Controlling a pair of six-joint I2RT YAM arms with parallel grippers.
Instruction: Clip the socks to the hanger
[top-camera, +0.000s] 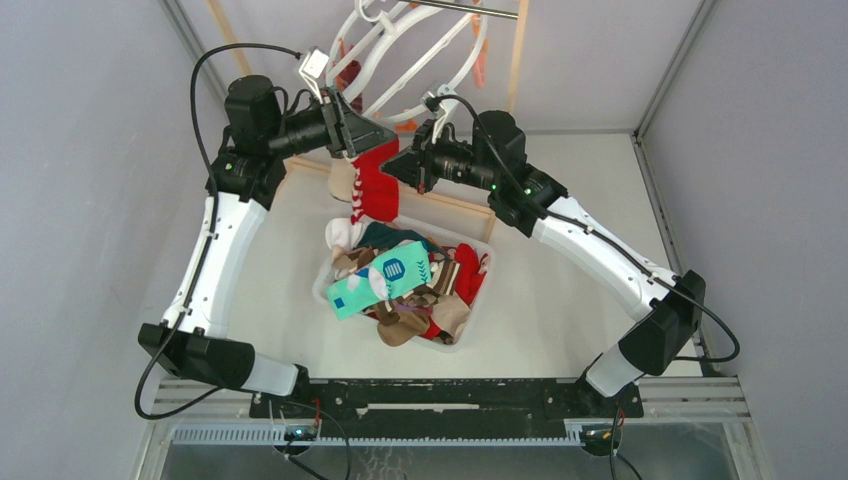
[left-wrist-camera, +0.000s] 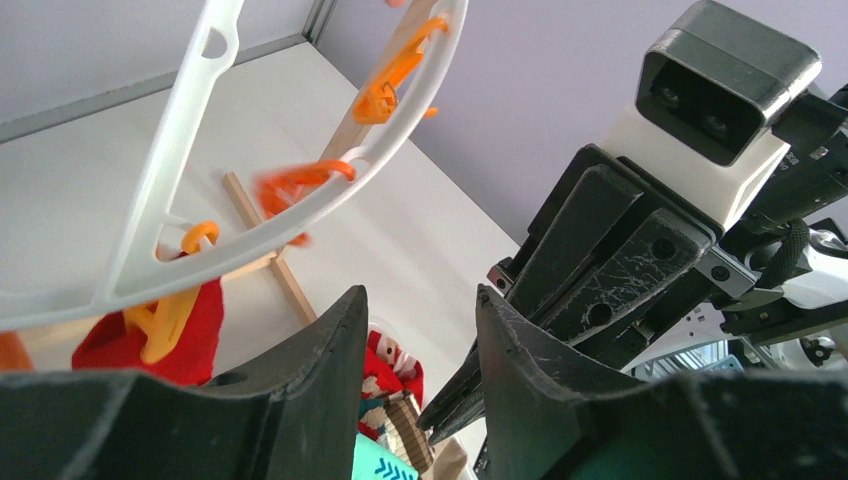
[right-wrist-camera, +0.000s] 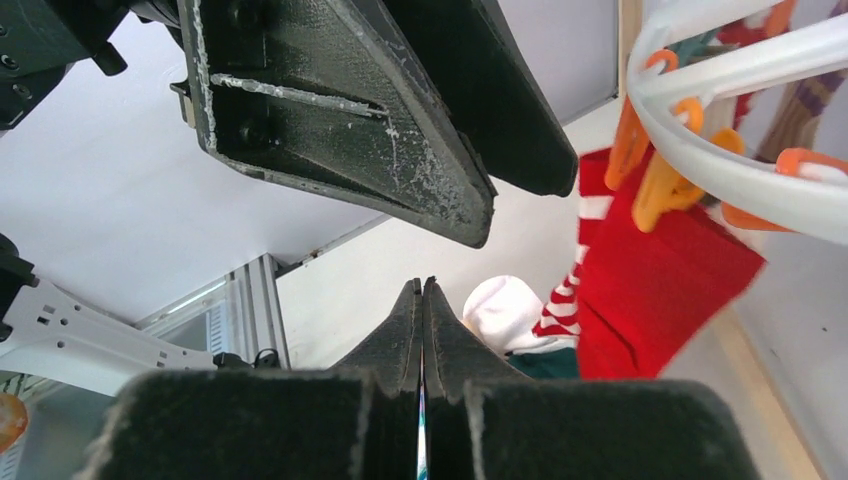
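My right gripper is shut with nothing between its fingertips. The left gripper stands open and empty, close beside the right one under the hanger's near side. In the top view the round white hanger (top-camera: 392, 97) is partly behind both grippers. An orange clip (left-wrist-camera: 300, 185), blurred, hangs from its rim outside my left fingers. In the right wrist view, yellow-orange (right-wrist-camera: 662, 195) and orange clips hang right of my shut fingertips, apart from them. A red sock (top-camera: 378, 185) with a striped edge hangs from the hanger.
Below, a clear bin (top-camera: 484, 287) is full of mixed socks, a teal one (top-camera: 385, 277) on top. Wooden bars (top-camera: 517, 60) frame the hanger. White table lies bare on both sides of the bin. The two grippers nearly touch in the top view.
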